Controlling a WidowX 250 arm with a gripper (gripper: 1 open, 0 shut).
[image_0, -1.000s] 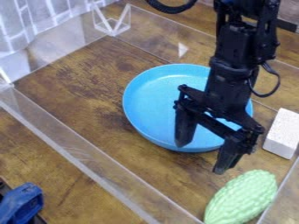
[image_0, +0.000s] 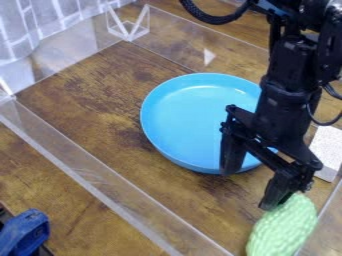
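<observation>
My black gripper (image_0: 262, 174) hangs open at the right, in front of a blue bowl (image_0: 185, 110), its left finger over the bowl's front rim and its right finger just above a pale green textured oval object (image_0: 278, 230) at the bottom right. Nothing shows between the fingers.
A white block (image_0: 325, 150) lies at the right edge behind my gripper. A dark blue object (image_0: 19, 236) sits at the lower left. Clear plastic edges border the wooden surface (image_0: 94, 70), which is bare on the left.
My gripper has shifted to the right and down, closer to the green object. The bowl and the other objects look unmoved, except the green object, which has turned and shifted slightly to the right.
</observation>
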